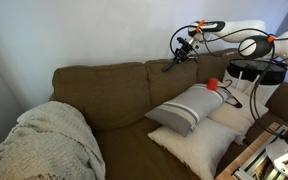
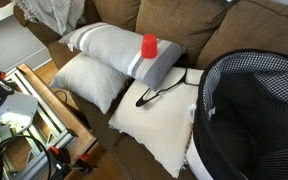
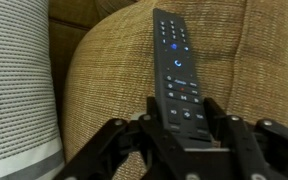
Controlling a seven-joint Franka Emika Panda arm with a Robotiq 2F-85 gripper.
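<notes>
A black remote control (image 3: 176,62) with rows of light buttons fills the middle of the wrist view, its near end lying between the fingers of my gripper. Brown sofa fabric shows behind it. The fingers stand close on both sides of the remote; whether they press on it is not clear. From exterior view 1, my gripper (image 1: 183,49) is at the top of the sofa backrest, near the wall, with a small dark shape just beside it. Exterior view 2 does not include the gripper.
A grey striped pillow (image 1: 188,108) carries a red cup (image 2: 149,46). White cushions (image 2: 154,118) and a black strap-like item (image 2: 162,90) lie in front. A black mesh basket (image 2: 246,125) stands at the right; a knitted blanket (image 1: 46,145) covers the left sofa arm.
</notes>
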